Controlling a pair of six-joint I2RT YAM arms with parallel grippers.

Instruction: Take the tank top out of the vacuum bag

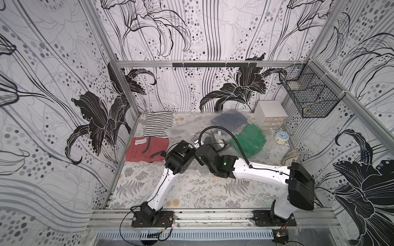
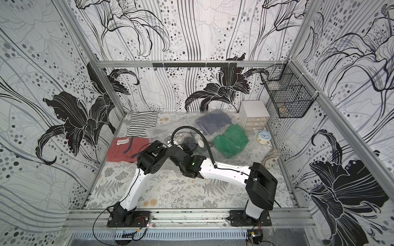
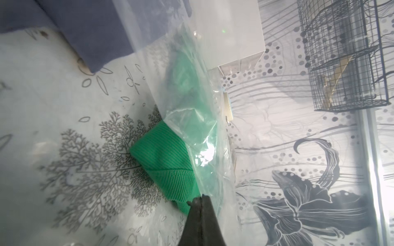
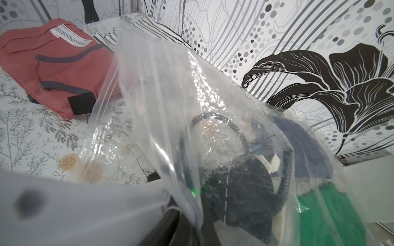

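The clear vacuum bag (image 4: 217, 94) rises across the right wrist view, its edge gathered down between the fingers of my right gripper, which is shut on it. In the left wrist view, a green garment (image 3: 168, 151), likely the tank top, lies right of the table's centre; its ribbed hem looks crisp, while the rest is behind bag film (image 3: 192, 123). My left gripper is shut with nothing visible between its fingers, its tips overlapping the green hem in view; touch cannot be told. A dark shape behind the film looks like my left gripper's housing.
A red folded garment (image 1: 147, 149) and a striped cloth (image 1: 159, 123) lie at the left. Dark blue cloth (image 1: 229, 118) lies at the back, near a white drawer box (image 1: 270, 112) and a clock (image 1: 281, 136). Both arms nearly meet mid-table; the front is clear.
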